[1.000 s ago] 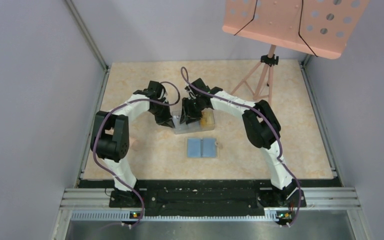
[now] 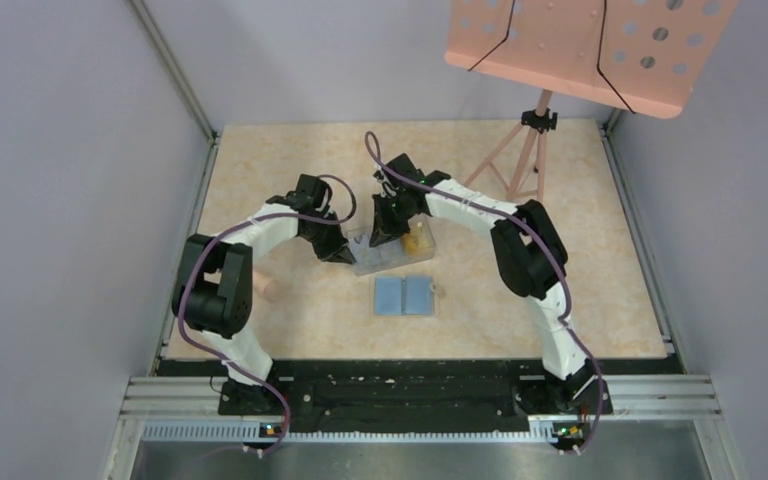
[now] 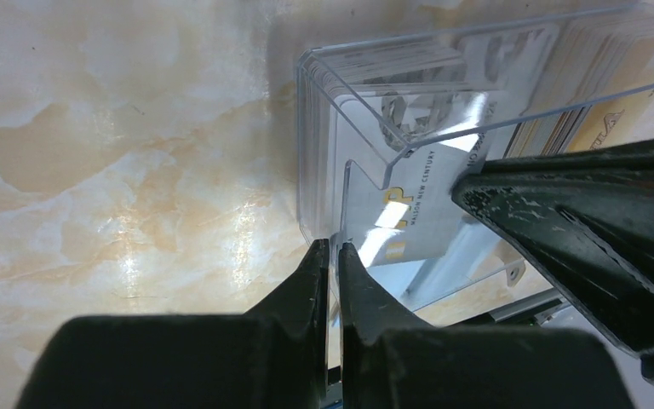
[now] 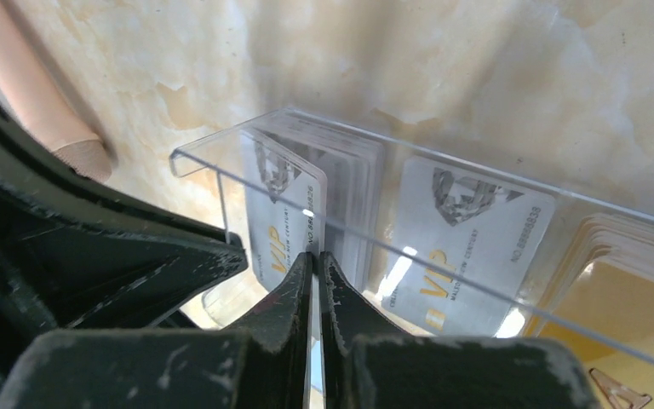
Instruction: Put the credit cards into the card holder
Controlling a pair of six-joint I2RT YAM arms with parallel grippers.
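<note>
A clear acrylic box (image 2: 380,262) holds stacks of silver VIP cards (image 3: 417,196) (image 4: 468,239) and gold cards (image 4: 613,302). My left gripper is shut at the box's end, where the wall and card edges meet its fingertips, apparently gripping that end. My right gripper is shut, its tips against the upright edge of the silver stack at that same end; nothing shows clearly between them. The blue card holder (image 2: 403,296) lies just in front of the box on the table.
A pink stand (image 2: 525,150) occupies the back right. A pink cylinder (image 2: 263,285) lies beside the left arm. The table's front and right areas are clear.
Over the last second my left gripper and the box's left end have shifted toward the table front. The right gripper has moved slightly and its fingers appear closer together.
</note>
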